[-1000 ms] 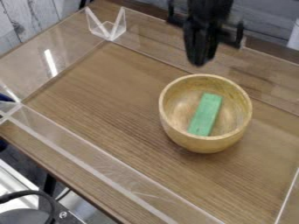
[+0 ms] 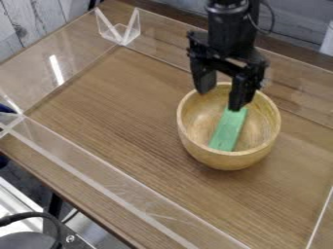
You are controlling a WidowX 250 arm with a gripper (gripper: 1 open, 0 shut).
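A tan round bowl (image 2: 196, 136) sits on the wooden table, right of centre, with a green oblong object (image 2: 228, 130) inside it. My dark gripper (image 2: 224, 88) hangs from the top of the camera view over the bowl's back, open, its two fingers spread left and right with nothing visible held between them.
A clear plastic object (image 2: 117, 27) stands at the back left. The wooden table (image 2: 92, 117) is largely clear to the left and front of the bowl. A black curved item (image 2: 33, 233) lies at the lower left corner.
My gripper has come down from the top of the view toward the bowl, so more of it now shows, with both fingers over the bowl's back.
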